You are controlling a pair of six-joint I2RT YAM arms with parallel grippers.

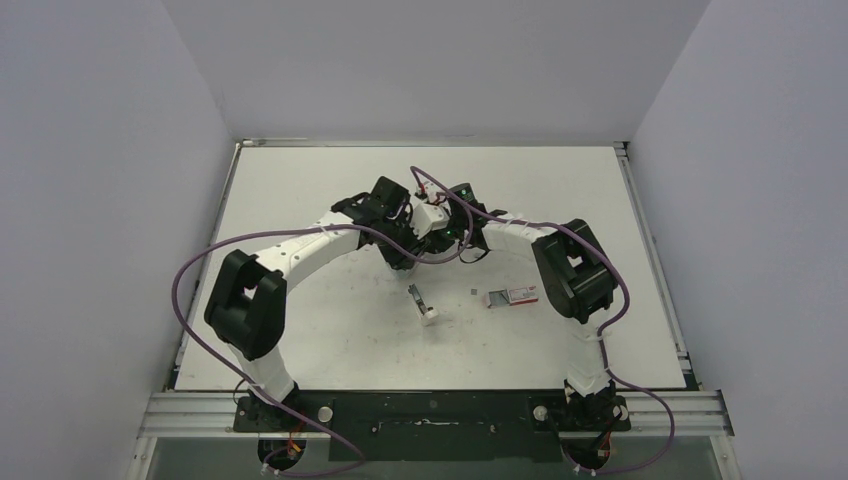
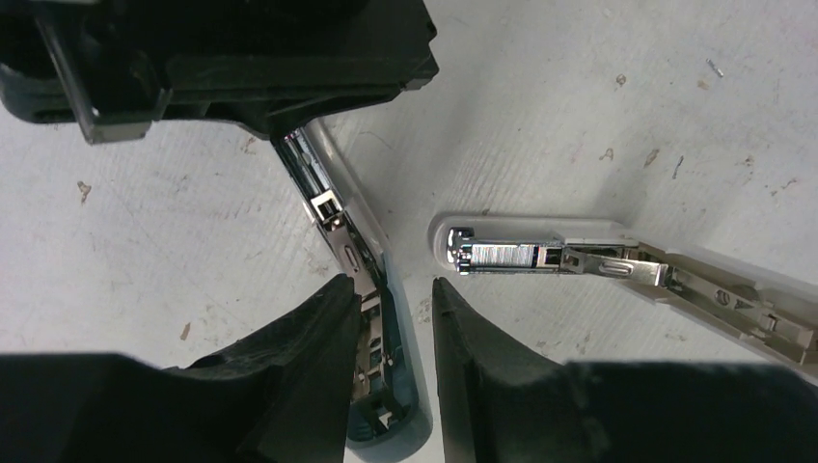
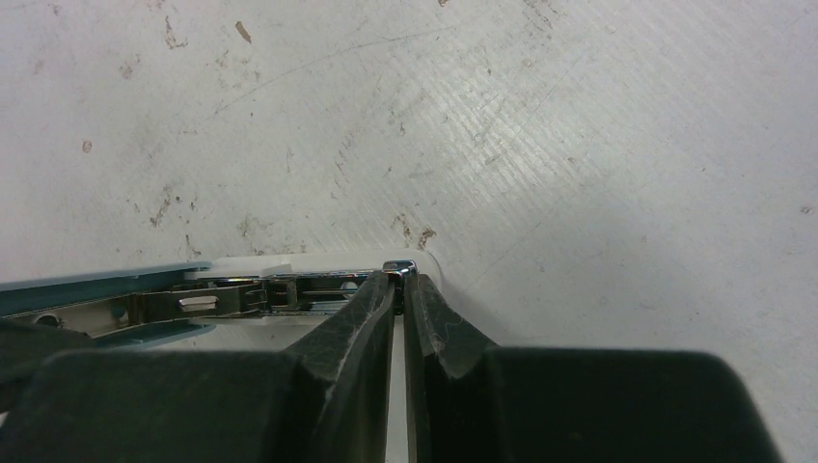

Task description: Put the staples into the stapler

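An opened dark-teal stapler (image 2: 395, 405) lies under both arms, its silver magazine exposed. My right gripper has its fingertips nearly together at the magazine's end; whether anything is between them is unclear. My left gripper holds that stapler by its teal handle in the left wrist view, fingertips a short gap apart. A second opened white stapler (image 2: 743, 304), with a staple strip (image 2: 500, 255) in its magazine, lies beside it, also visible in the top view (image 1: 428, 315).
Small boxes (image 1: 512, 297) and a small grey piece (image 1: 474, 292) lie right of the white stapler. The front and left of the table are mostly clear.
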